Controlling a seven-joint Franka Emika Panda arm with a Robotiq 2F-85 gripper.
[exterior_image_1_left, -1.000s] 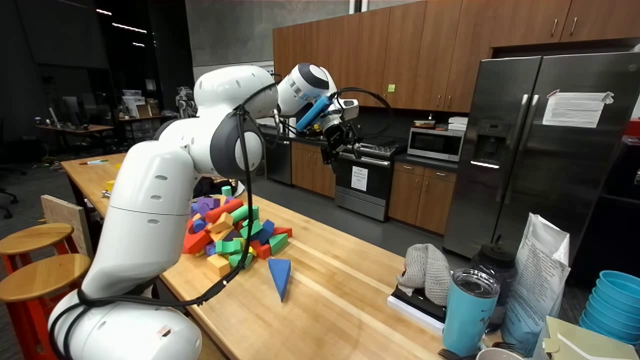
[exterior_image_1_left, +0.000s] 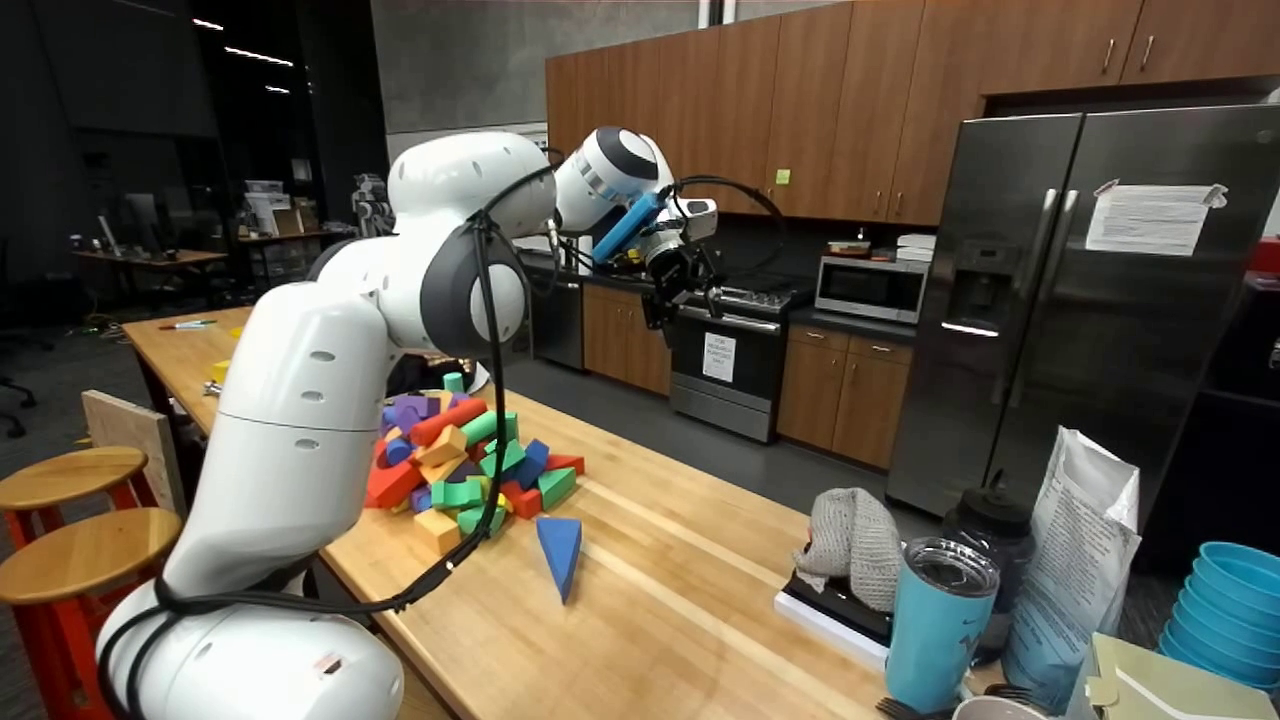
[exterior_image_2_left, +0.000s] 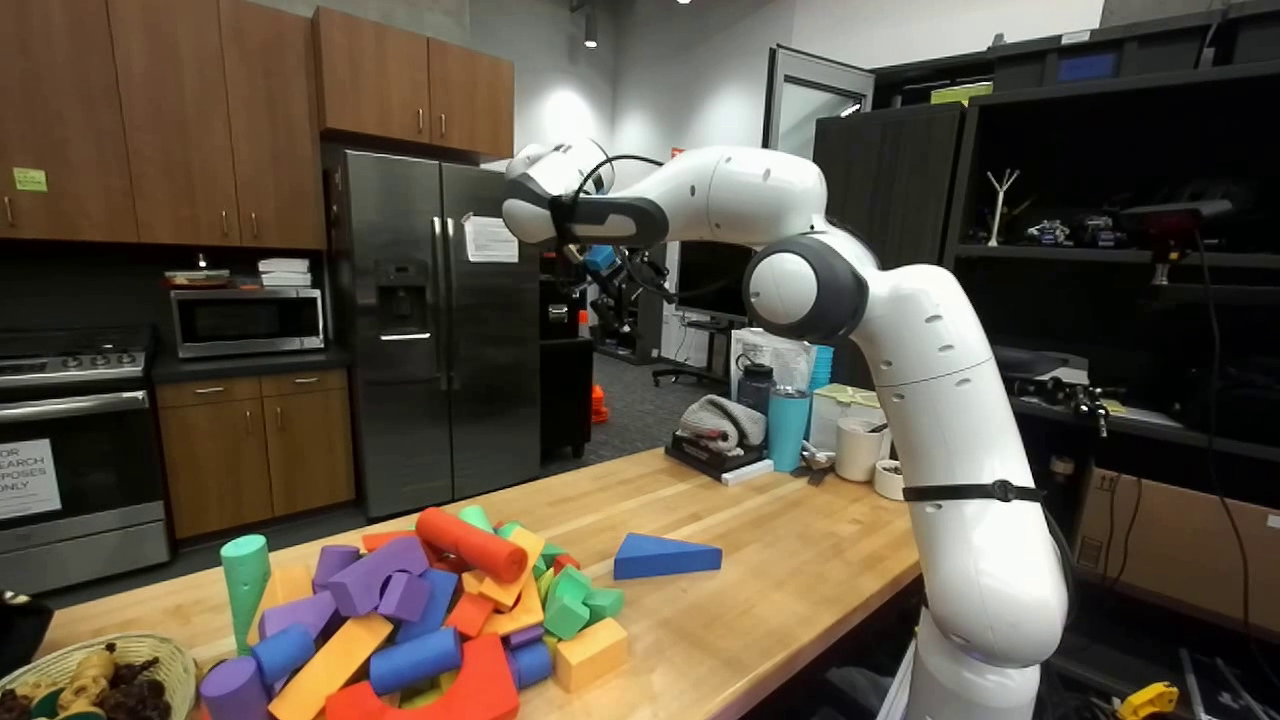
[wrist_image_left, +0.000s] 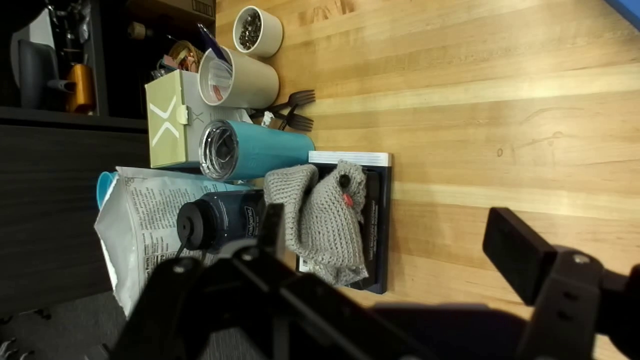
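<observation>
My gripper stands open in the wrist view, its two dark fingers wide apart with nothing held between them. In exterior view 1 the gripper (exterior_image_1_left: 686, 298) hangs well above the wooden table. A lone blue triangular block (exterior_image_2_left: 667, 556) lies flat on bare table beside a heap of coloured blocks (exterior_image_2_left: 408, 630). Far below the gripper, a grey knitted toy (wrist_image_left: 333, 222) rests on a dark box (wrist_image_left: 382, 240) with a white edge.
A teal tumbler (exterior_image_1_left: 942, 624), a dark bottle (wrist_image_left: 231, 219) and a standing bag (exterior_image_1_left: 1074, 564) crowd the table end. White cups (wrist_image_left: 246, 81) and black forks (wrist_image_left: 297, 111) lie near them. Between heap and clutter, the tabletop (exterior_image_1_left: 672, 564) is clear.
</observation>
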